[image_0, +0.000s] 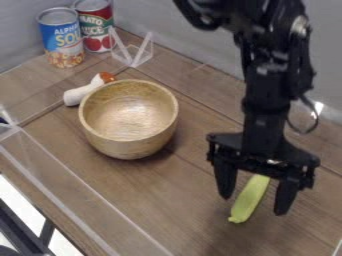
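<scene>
My black gripper (254, 190) is open, its two fingers low on either side of a long light-green object (246, 204) lying on the wooden table. The upper end of that object is hidden behind the gripper. A wooden bowl (128, 119) stands left of the gripper, apart from it.
At the back left stand two cans, a blue one (63, 38) and a red one (96, 25). A white object with an orange end (82, 92) lies left of the bowl. The table's front-left edge is at lower left; bare wood (120, 200) lies before the bowl.
</scene>
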